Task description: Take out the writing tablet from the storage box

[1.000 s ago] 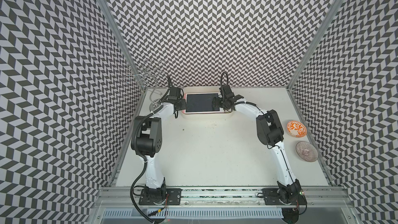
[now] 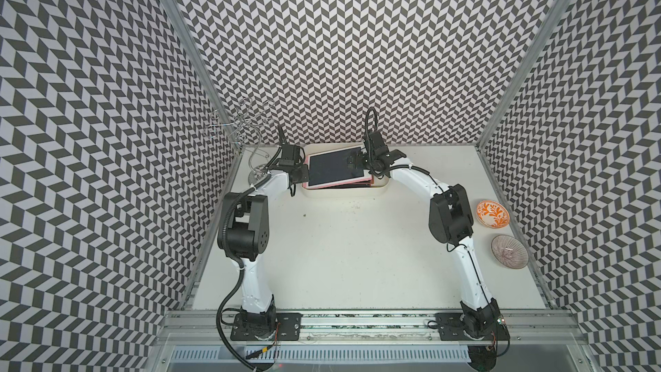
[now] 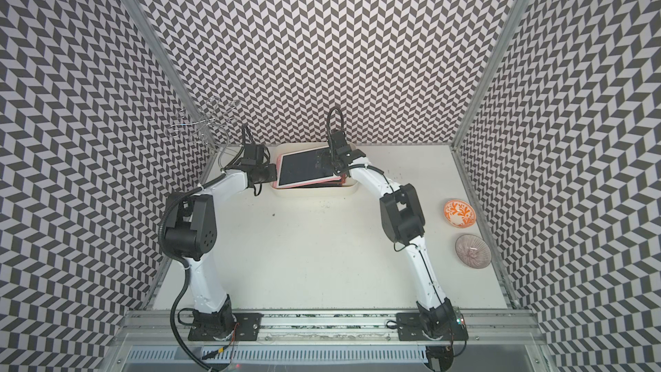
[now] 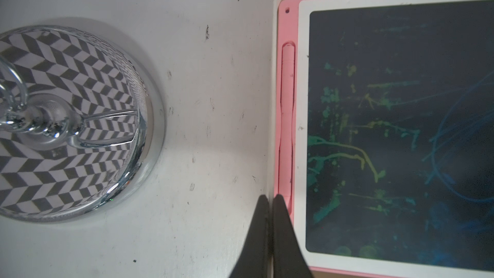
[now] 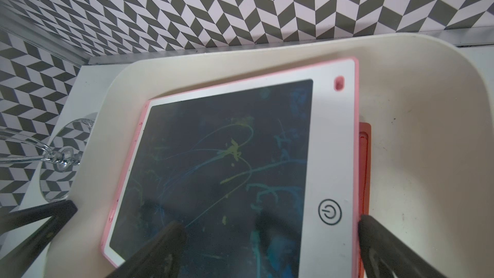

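The pink-edged writing tablet [image 5: 231, 175], dark-screened with a white border, lies askew in the cream storage box [image 5: 427, 149]. Its right end is turned toward the back and looks raised. A red-edged flat item [image 5: 364, 164] shows beneath it. My right gripper is open: one finger is over the screen, the other at the tablet's right edge by the power symbol. At the box's left wall my left gripper is shut, with the thin rim running between its fingertips, beside the tablet's pink stylus [image 4: 287, 123]. In the top left view, the right gripper [image 2: 359, 162] partly hides the tablet [image 2: 332, 167].
A chrome wire stand [image 4: 51, 123] stands left of the box, close to my left arm. An orange-patterned bowl [image 2: 493, 213] and a purplish bowl [image 2: 509, 251] sit at the right edge. The table's middle and front [image 2: 358, 248] are free.
My right gripper has risen and shifted slightly to the left. The tablet has turned from straight to askew, its right end going backward and uncovering the item below. My left arm has stayed still.
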